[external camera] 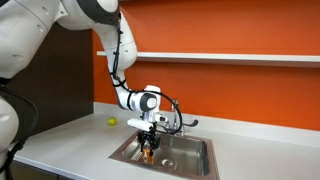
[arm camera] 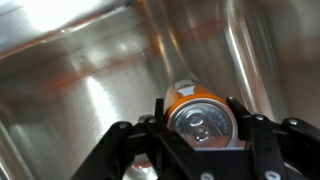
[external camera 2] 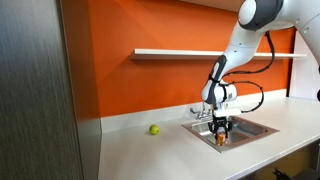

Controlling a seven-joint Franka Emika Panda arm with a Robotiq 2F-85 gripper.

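Note:
An orange-and-white container with a round, pale lid (arm camera: 203,124) shows end-on between the black fingers in the wrist view. My gripper, pointing down into the sink, is shut on this container. From the first exterior view, the orange container (external camera: 148,156) appears below the gripper, within the left part of the metal sink (external camera: 184,155). The second exterior view also shows the container (external camera 2: 221,138) beneath the fingers. Whether its base touches the sink floor cannot be told.
A faucet (external camera: 178,117) rises behind the sink, near the arm. On the white counter (external camera 2: 150,155), a yellow-green round object (external camera 2: 154,129) lies away from the sink. A white shelf (external camera: 220,59) runs along the orange wall. The counter's left part is mostly clear.

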